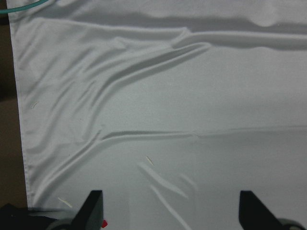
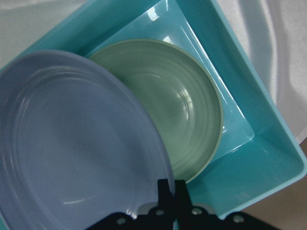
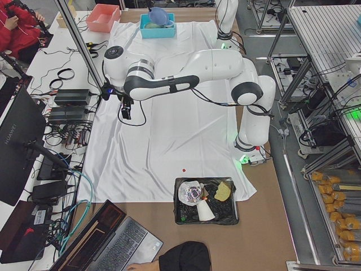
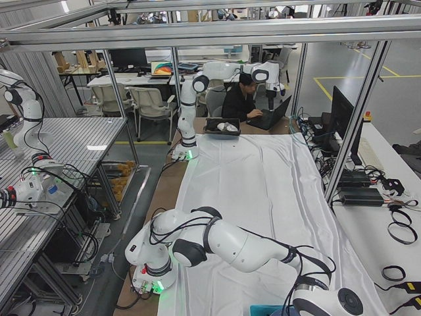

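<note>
A blue plate (image 2: 76,139) is held up over the teal bin (image 2: 268,148), partly hiding a green plate (image 2: 187,115); in the camera left view it is at the back. My right gripper is at the blue plate's rim in the right wrist view, fingers close together, shut on that rim. My left gripper is open over the white cloth (image 1: 144,96), with nothing between its fingers.
A black tray (image 3: 225,213) with assorted items lies at the front, a laptop (image 3: 130,243) beside it with a person's hand. A pink bin (image 3: 102,18) is at back left. The middle of the cloth looks clear.
</note>
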